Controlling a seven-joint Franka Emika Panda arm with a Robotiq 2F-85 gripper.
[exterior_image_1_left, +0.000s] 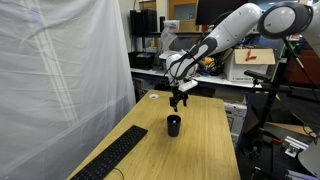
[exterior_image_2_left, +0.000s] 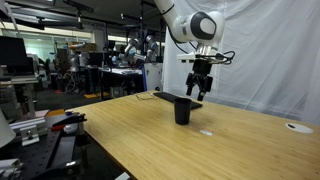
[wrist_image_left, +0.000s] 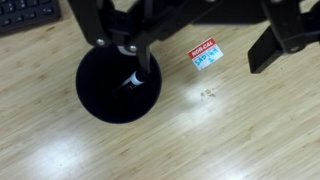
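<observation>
A black cup (exterior_image_1_left: 174, 126) stands upright on the wooden table. In the wrist view I look down into this cup (wrist_image_left: 118, 106), where a small pale object (wrist_image_left: 132, 80) shows inside; what it is I cannot tell. My gripper (exterior_image_1_left: 179, 102) hangs above and behind the cup in exterior view 1, pointing down. It is open, its fingers wide apart in the wrist view, with nothing between them. Under the gap lies a small red, white and blue packet or label (wrist_image_left: 206, 54), flat on the table beside the cup. In exterior view 2 the gripper (exterior_image_2_left: 198, 92) appears near the cup (exterior_image_2_left: 182, 111).
A black keyboard (exterior_image_1_left: 113, 152) lies along the table's left side. White flat items rest on the table, among them a round one (exterior_image_2_left: 299, 127) in exterior view 2. Bare tabletop (exterior_image_1_left: 200, 150) stretches to the right of the cup. Boxes and shelving stand behind.
</observation>
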